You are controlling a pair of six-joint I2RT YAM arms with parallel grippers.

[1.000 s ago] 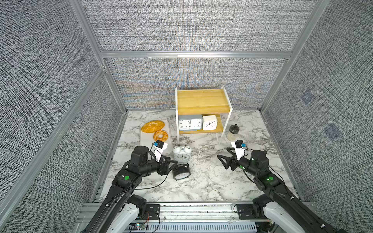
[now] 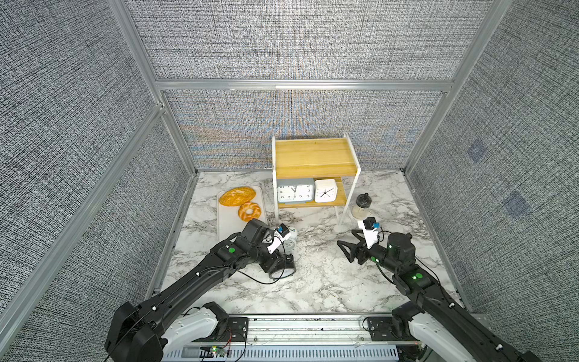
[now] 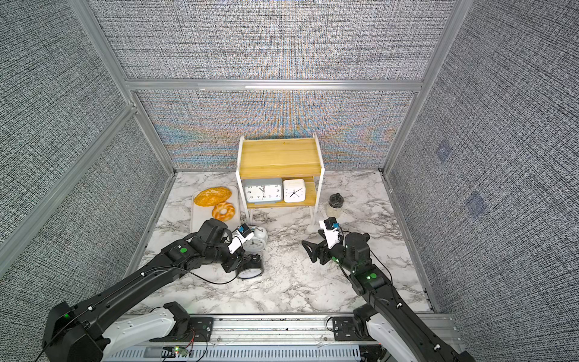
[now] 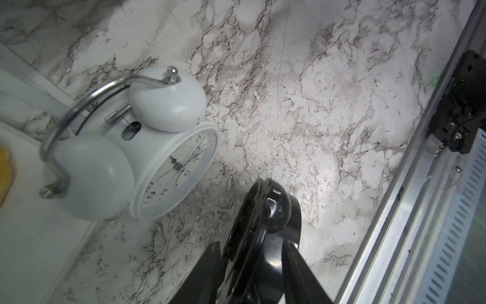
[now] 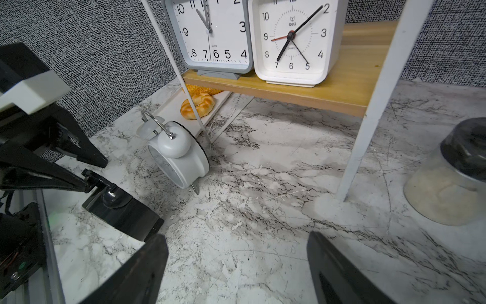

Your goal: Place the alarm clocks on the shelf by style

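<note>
The black twin-bell clock (image 4: pixel 270 253) stands on the table at front left, and my left gripper is down over it. Its fingers (image 4: pixel 298 276) are apart on either side of the clock's top; whether both touch it is not clear. Just behind stands a white twin-bell clock (image 4: pixel 167 167), upright. On the lower board of the wooden shelf (image 2: pixel 316 158) sit a grey rectangular clock (image 5: pixel 215 30) and a white square clock (image 5: pixel 293 43), side by side. My right gripper is open and empty, in front of the shelf's right side.
A white tray (image 2: pixel 228 228) with a bread loaf (image 2: pixel 236 196) and a ring-shaped bread (image 2: pixel 249 211) lies left of the shelf. To its right stands a jar (image 5: pixel 450 177) with a dark lid. The shelf's top board is bare, and the middle of the table is clear.
My left gripper has moved right and come down over the black clock, its arm now hiding part of both twin-bell clocks. The right arm and shelf clocks have not moved.
</note>
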